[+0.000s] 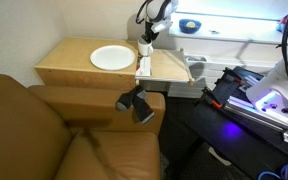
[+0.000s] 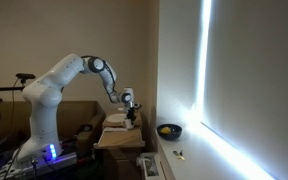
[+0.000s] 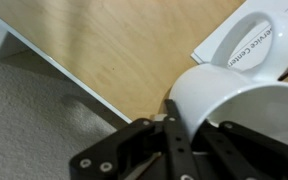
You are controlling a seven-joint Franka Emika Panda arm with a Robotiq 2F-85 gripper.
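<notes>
A white mug (image 3: 234, 95) is held by its rim in my gripper, which is shut on it. The handle (image 3: 271, 45) points away toward a printed white card. From outside, the mug (image 1: 145, 47) appears at the back of the wooden surface (image 1: 79, 62), just right of a round white plate (image 1: 113, 57), with my gripper (image 1: 150, 37) above it. Whether the mug's base touches the wood cannot be told. In the second exterior view the arm (image 2: 99, 66) reaches over to the same surface; the mug is too small to make out clearly there.
The white card (image 1: 144, 68) lies close in front of the mug. A blue bowl (image 1: 189, 26) stands on the ledge behind, to the right. Dark objects (image 1: 135, 104) rest on the brown sofa. Bare wood shows right of the card.
</notes>
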